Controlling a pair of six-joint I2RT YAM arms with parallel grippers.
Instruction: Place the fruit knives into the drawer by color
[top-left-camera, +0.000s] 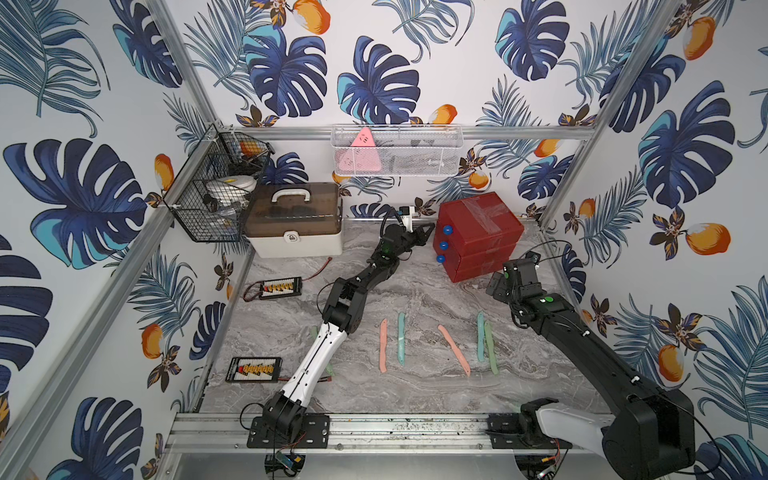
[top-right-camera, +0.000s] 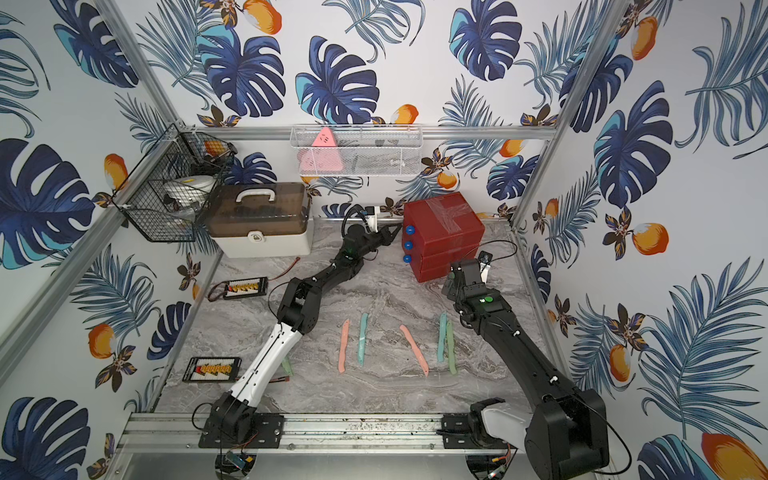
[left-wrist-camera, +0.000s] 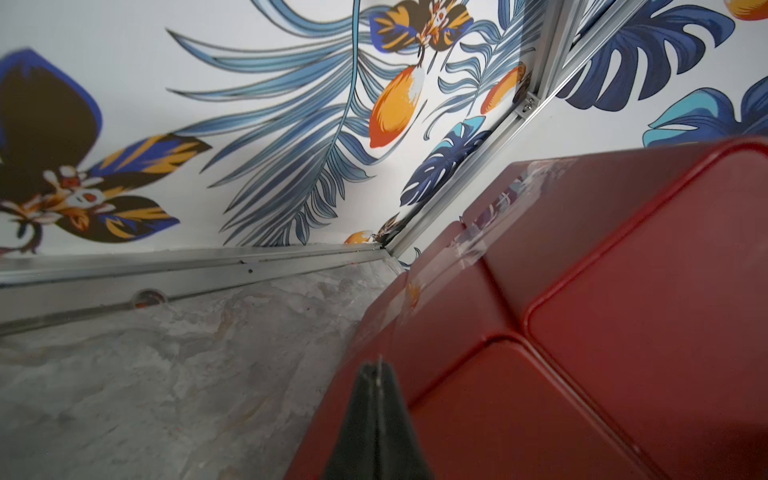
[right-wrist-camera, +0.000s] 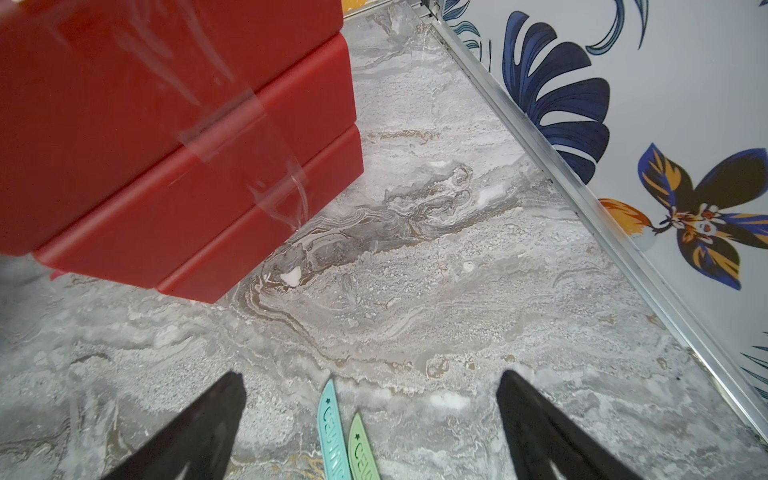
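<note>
The red drawer box (top-left-camera: 484, 232) stands at the back right, with blue knobs (top-left-camera: 444, 246) on its left face. Beside that face is my left gripper, its fingertips together and nothing showing between them. My right gripper is open, in front of the box's right side, above bare table. Pink knives (top-left-camera: 383, 345) (top-left-camera: 454, 350), teal knives (top-left-camera: 401, 337) (top-left-camera: 481, 336) and a green knife (top-left-camera: 491, 348) lie on the table. Another green knife (top-left-camera: 329, 369) is partly hidden under my left arm.
A white case with a brown lid (top-left-camera: 293, 221) occupies the back left. Two small boards with cables (top-left-camera: 281, 287) lie left of my left arm. A white wire basket (top-left-camera: 397, 152) hangs on the back wall. The table's middle has knives lying on it.
</note>
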